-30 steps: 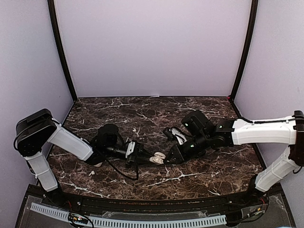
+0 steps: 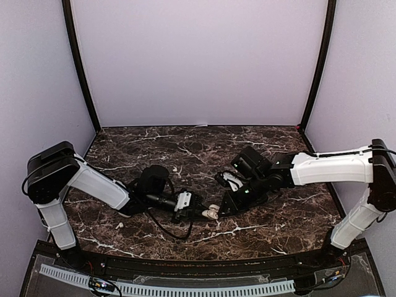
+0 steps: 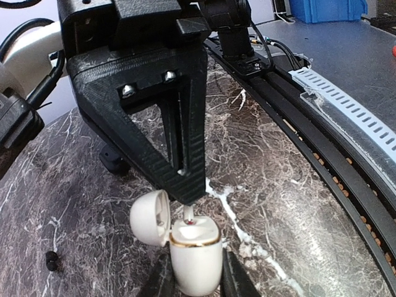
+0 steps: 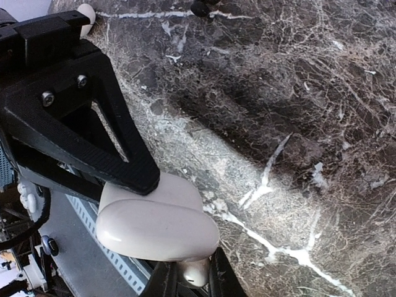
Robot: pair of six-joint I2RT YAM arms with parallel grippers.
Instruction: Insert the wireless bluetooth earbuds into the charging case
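The white charging case [image 3: 195,260], lid [image 3: 148,215] hinged open, is held upright in my left gripper [image 2: 202,211], which is shut on it at the bottom of the left wrist view. Directly above it, my right gripper [image 2: 220,210] is shut on a white earbud [image 4: 193,272], whose stem [image 3: 189,211] reaches down to the case's top. How far it sits inside is hidden. In the right wrist view, the case covers much of the earbud.
The dark marble table [image 2: 185,142] is mostly clear around the arms. A small white piece [image 2: 119,225] lies at the front left. The table's front edge with a rail [image 3: 322,185] runs close by.
Both grippers, with the case and earbud between them, have shifted slightly rightward and toward the table's front over the last second. Both remain shut.
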